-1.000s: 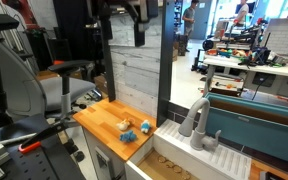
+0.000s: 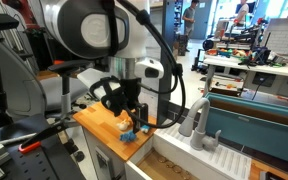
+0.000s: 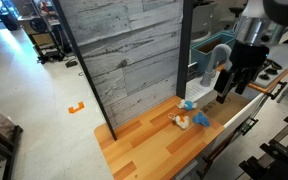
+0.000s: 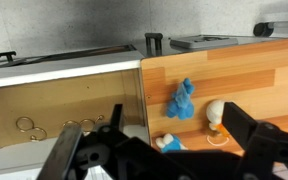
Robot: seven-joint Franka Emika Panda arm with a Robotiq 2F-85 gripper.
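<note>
Three small toys lie on the wooden counter point(image 3: 144, 147): a blue one point(image 4: 182, 100), a white-and-orange one point(image 4: 216, 114) and a blue-and-white one point(image 4: 168, 142). My gripper point(image 2: 124, 107) hangs above the counter with its fingers apart and nothing between them. In exterior view 1 the blue toy point(image 2: 129, 135) shows just below the fingers, while the arm partly covers the white-and-orange toy. In the wrist view the dark fingers reach in from the bottom edge, near the blue-and-white toy, and a gap remains above the counter.
Beside the counter an open drawer or tray point(image 4: 64, 85) holds several ring-like items. A white faucet point(image 2: 194, 118) rises beyond it. A plank-patterned wall panel point(image 3: 144, 55) and a dark post point(image 3: 96, 70) border the counter. Bare wood lies left of the toys in exterior view 2.
Over the last second my arm has come down from high above toward the counter and the toys. The toys have stayed where they were, and the gripper remains open.
</note>
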